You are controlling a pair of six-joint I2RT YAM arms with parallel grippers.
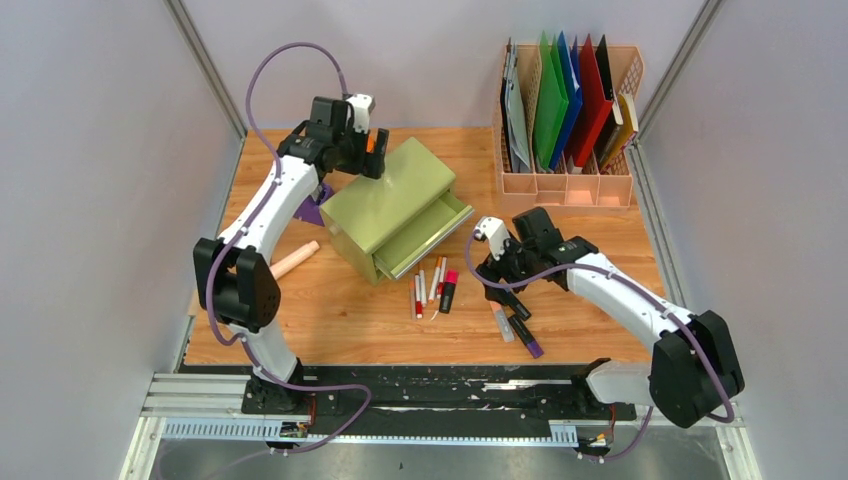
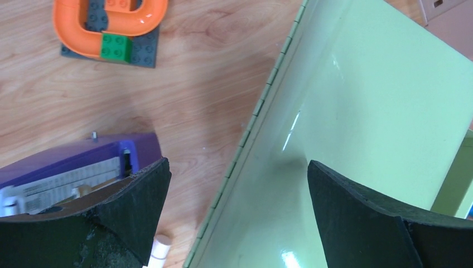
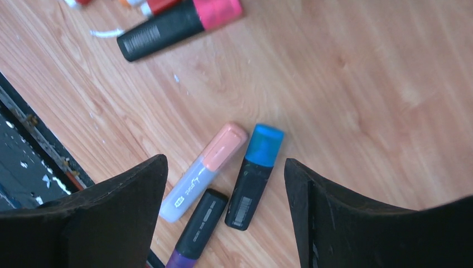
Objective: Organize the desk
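Note:
A green cabinet [image 1: 380, 195] stands mid-desk with its drawer [image 1: 425, 235] pulled out. My left gripper hangs open above its back edge, near a purple object [image 2: 83, 151] and orange blocks on a grey plate [image 2: 148, 53]. My right gripper is open above loose markers: a pink-capped grey one [image 3: 192, 184], a blue-capped one [image 3: 248, 190] and a purple-capped one [image 3: 199, 229]. A pink-capped black marker [image 3: 159, 33] and several thinner pens [image 1: 420, 295] lie farther left.
A pink rack [image 1: 560, 190] of folders stands at the back right. A pale roll [image 1: 295, 258] lies at left. The desk's front edge runs below the markers; right of them is bare wood.

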